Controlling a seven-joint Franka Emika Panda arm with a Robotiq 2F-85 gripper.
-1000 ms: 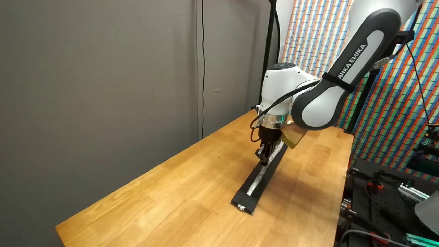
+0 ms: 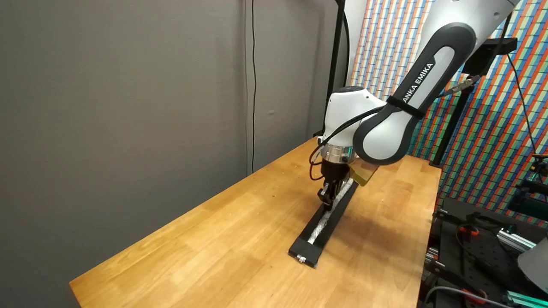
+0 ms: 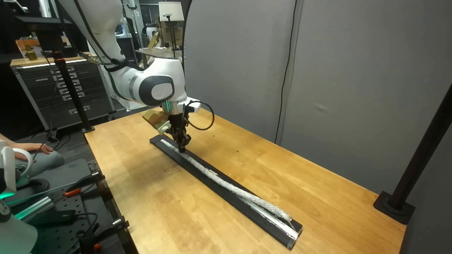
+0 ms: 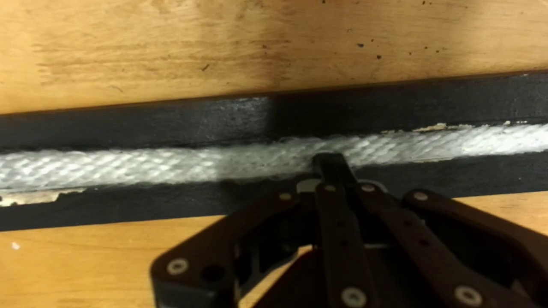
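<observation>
A white braided rope point(image 3: 229, 186) runs along a long black board point(image 3: 199, 173) with a groove down its middle. At the board's far end the rope follows the groove. Toward the end closest to exterior view 2, the pale groove point(image 3: 271, 218) lies bare and the rope rests beside it. My gripper is shut, its dark fingertips over the rope and touching or nearly touching it from above. No rope shows between the fingers. In exterior view 1 the gripper point(image 2: 327, 205) points straight down at the board, hiding a little of the rope.
The wooden table point(image 2: 231, 231) is clear on both sides of the board. A yellowish block-like part point(image 2: 362, 172) shows beside the gripper. Grey wall panels point(image 3: 360, 63) border one long side, and a black post point(image 3: 394, 203) stands at the table's far right corner.
The arm has shifted slightly left and down in exterior view 1, with the shut gripper still at much the same place along the board. The board has not moved.
</observation>
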